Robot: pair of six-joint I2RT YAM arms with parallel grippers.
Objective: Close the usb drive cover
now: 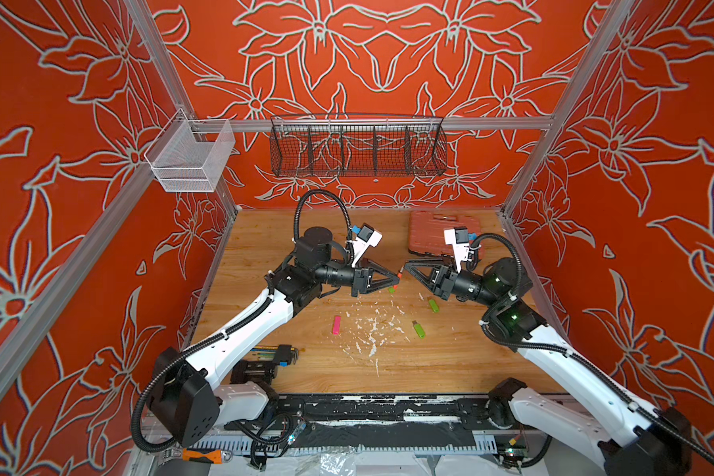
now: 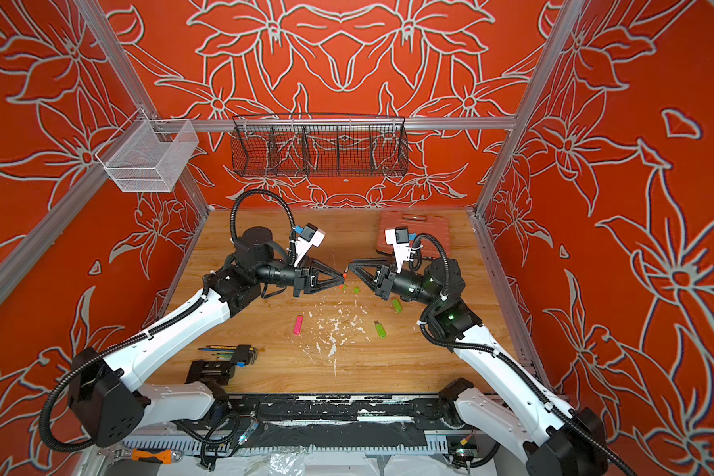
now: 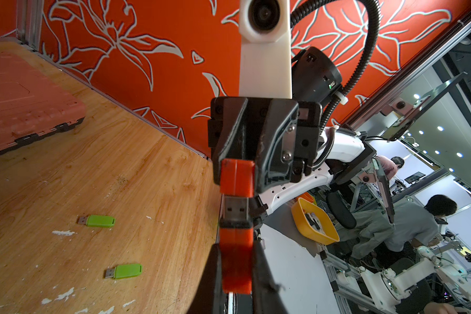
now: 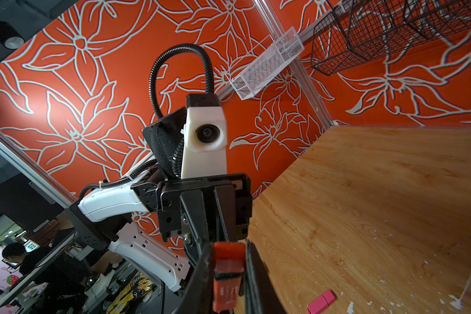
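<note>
My two grippers face each other above the table's middle, tips almost meeting. My left gripper [image 1: 398,277] is shut on the red USB drive body [image 3: 236,260], whose metal plug [image 3: 235,208] points at my right gripper. My right gripper [image 1: 408,268] is shut on a red piece [image 3: 237,177], apparently the cover, held in line with the plug. In the left wrist view a short length of plug shows between the two red parts; whether the cover is partly over it I cannot tell.
Green USB drives [image 1: 419,328] [image 3: 100,220] and a pink one [image 1: 336,324] lie on the wooden table [image 1: 246,254]. A closed red case [image 1: 442,231] sits at the back right. Wire baskets [image 1: 357,150] hang on the walls above.
</note>
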